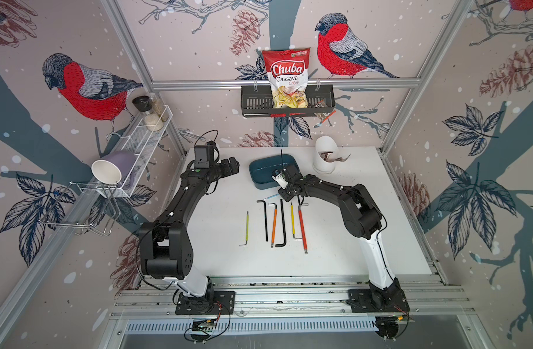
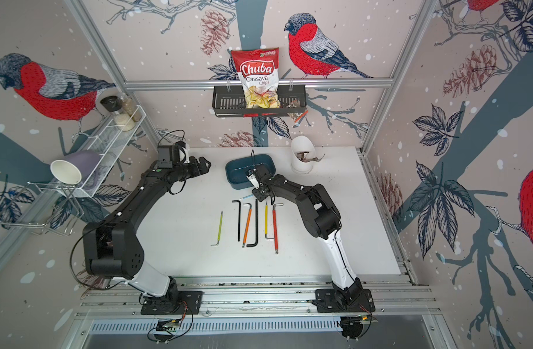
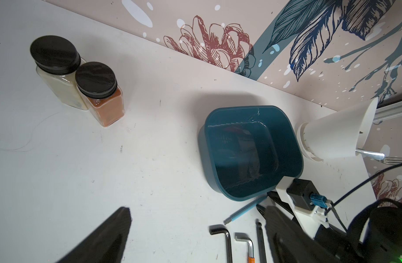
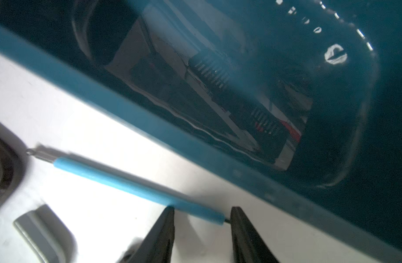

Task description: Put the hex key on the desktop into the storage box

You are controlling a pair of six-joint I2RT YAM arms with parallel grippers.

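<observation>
The blue hex key (image 4: pixel 139 188) lies on the white desktop along the outer front wall of the dark teal storage box (image 3: pixel 253 151). In the right wrist view, my right gripper is open right over the key's right end. The fingertips (image 4: pixel 166 219) stand apart on either side of that end, and the key's short bent arm is mostly hidden by a finger. No grip on the key shows. The box looks empty in the left wrist view. My left gripper (image 1: pixel 228 167) is open over the left of the desktop with nothing between its fingers.
Several other hex keys lie in front of the box, among them an orange one (image 1: pixel 273 225), a red one (image 1: pixel 302 229) and a green one (image 1: pixel 246 228). A white utensil holder (image 3: pixel 337 133) stands right of the box. Two jars (image 3: pixel 100 92) stand at the back left.
</observation>
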